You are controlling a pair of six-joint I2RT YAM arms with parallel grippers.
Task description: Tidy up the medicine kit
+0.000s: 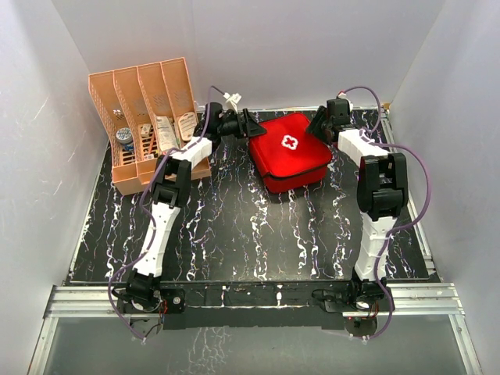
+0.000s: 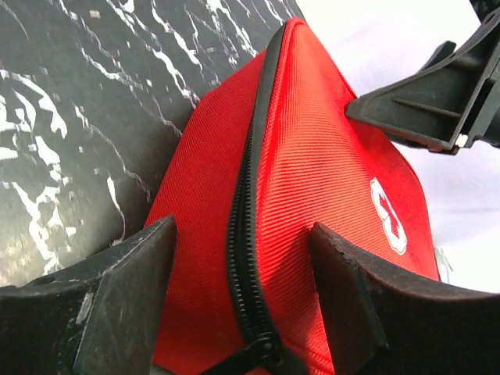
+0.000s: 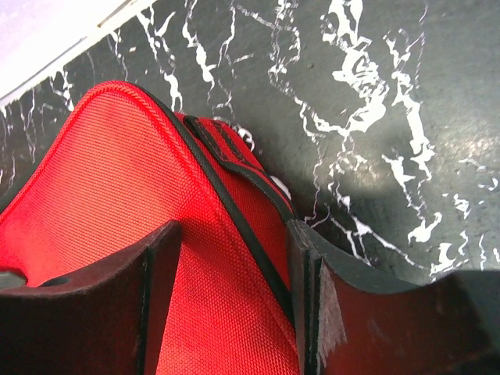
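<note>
The red medicine kit (image 1: 293, 160) with a white cross lies closed on the dark table, slightly turned. A black zipper (image 2: 246, 226) runs along its edge in the left wrist view. At the kit's far left corner is my left gripper (image 1: 248, 126), its fingers (image 2: 351, 297) apart on either side of the zippered edge. My right gripper (image 1: 319, 125) is at the far right edge, fingers (image 3: 160, 269) spread across the black-piped rim, with the right-hand finger by the kit's side. Whether either gripper's fingers press on the fabric, I cannot tell.
An orange divided organizer (image 1: 125, 173) at the left holds a jar (image 1: 125, 139) and several packets, partly behind my left arm. The back wall stands close behind the kit. The marbled table (image 1: 258, 234) in front is clear.
</note>
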